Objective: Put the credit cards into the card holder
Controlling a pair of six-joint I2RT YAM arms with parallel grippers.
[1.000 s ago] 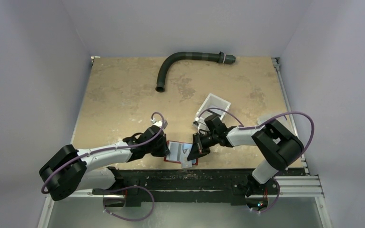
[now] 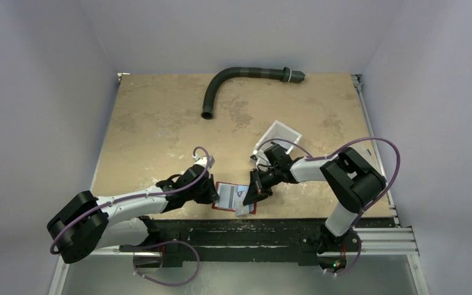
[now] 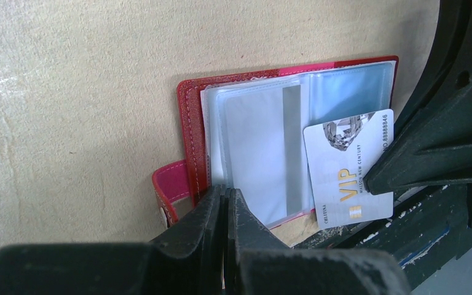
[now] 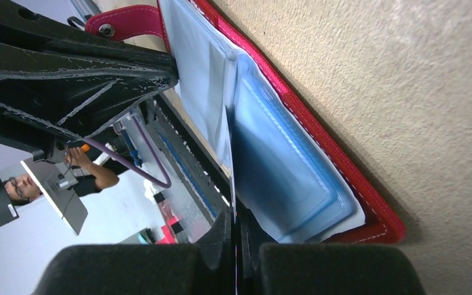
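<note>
The red card holder (image 2: 225, 193) lies spread near the table's front edge, its clear sleeves (image 3: 255, 135) facing up. My left gripper is shut on its near-left edge, by the red strap. A silver-white VIP card (image 3: 338, 160) is pinched in my right gripper. That card is over the holder's right half, near the middle fold, with its lower end sticking out past the front side. In the right wrist view the card (image 4: 230, 161) appears edge-on beside the blue-tinted sleeve (image 4: 283, 160). I cannot tell whether any of it is inside a pocket.
A white tray (image 2: 294, 133) stands behind the right forearm, close to it. A dark bent hose (image 2: 221, 78) lies at the back. Just in front of the holder is the black table edge (image 2: 239, 232). The left and middle of the table are bare.
The right gripper and card have shifted slightly. The white tray sits slightly farther right. Holder and left gripper look unmoved.
</note>
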